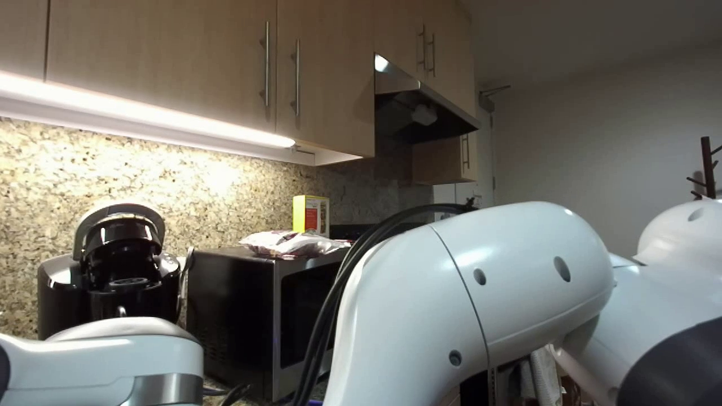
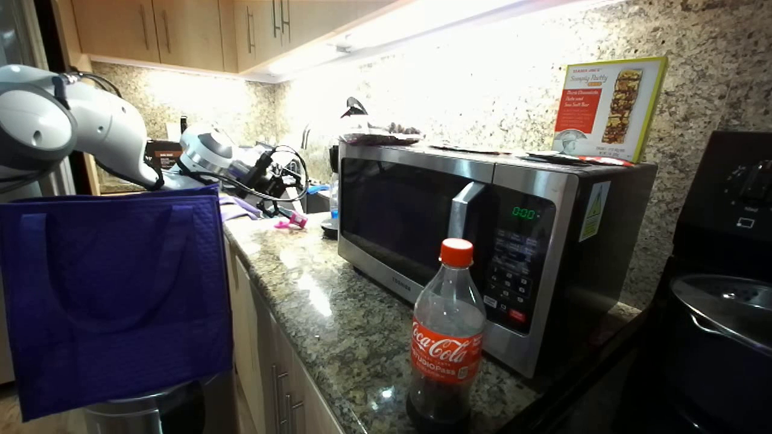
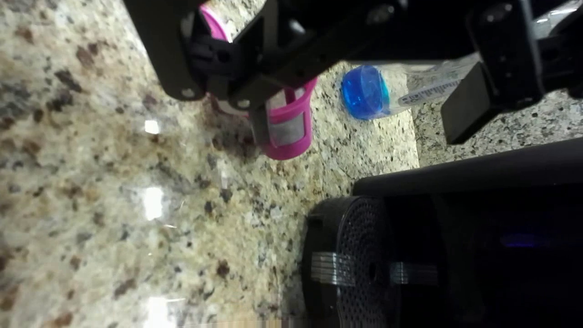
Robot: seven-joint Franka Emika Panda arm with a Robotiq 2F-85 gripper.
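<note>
In the wrist view my gripper is open, its two dark fingers wide apart and nothing held between them. A pink mesh coffee filter cup (image 3: 292, 134) lies on the speckled counter. The left finger overlaps its near side in that view; whether they touch I cannot tell. The same pink cup (image 2: 297, 219) shows small in exterior view 2, low beside the gripper at the counter's far end. The black coffee maker (image 1: 122, 270) stands against the backsplash in exterior view 1, where my gripper is out of frame. Its round perforated drip tray (image 3: 363, 262) shows in the wrist view.
Near the right finger stands a clear bottle with blue liquid in its bottom. The microwave (image 2: 412, 210) and a Coca-Cola bottle (image 2: 449, 347) take up the counter farther along. A purple bag (image 2: 116, 304) hangs in front of the arm. Bare counter (image 3: 109, 218) spreads to the left.
</note>
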